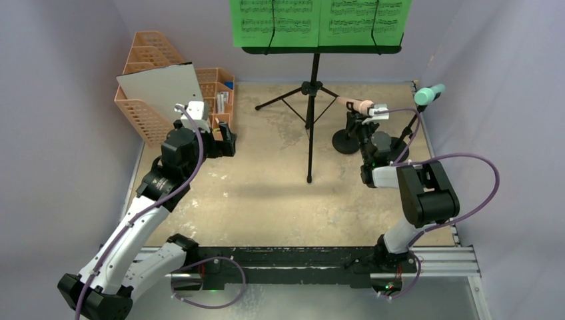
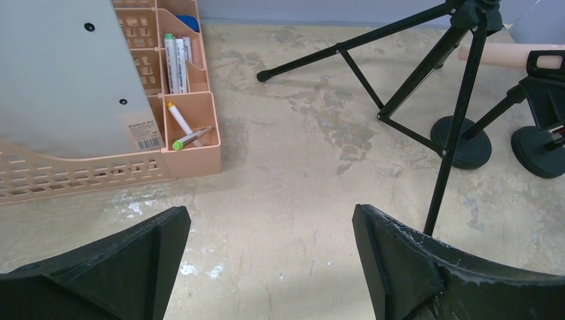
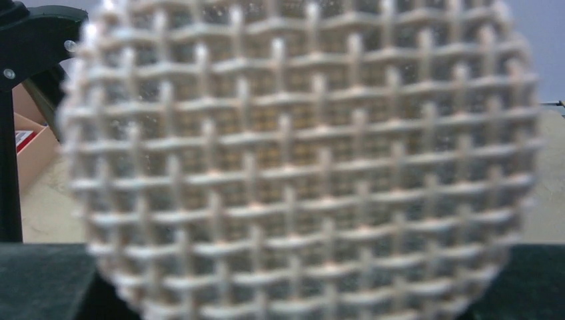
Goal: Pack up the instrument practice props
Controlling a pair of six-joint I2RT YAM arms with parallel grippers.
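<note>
A pink microphone [image 1: 356, 105] rests on a small stand with a round black base [image 1: 344, 142]. A mint-green microphone [image 1: 430, 93] tops a second stand to its right. My right gripper [image 1: 358, 120] is at the pink microphone; its fingers show dark on both sides below the white mesh head [image 3: 300, 147], which fills the right wrist view. Whether the fingers touch the microphone is hidden. Empty and open, my left gripper hangs above the bare table in front of the tan organizer [image 2: 193, 163]. A black music stand [image 1: 312, 100] carries green sheet music [image 1: 275, 23].
A whiteboard [image 2: 60, 80] leans in the organizer, and several markers [image 2: 178, 67] stand in its compartments. The music stand's legs spread over the table's back middle, close left of my right gripper. Free table [image 1: 266, 207] lies between both arms.
</note>
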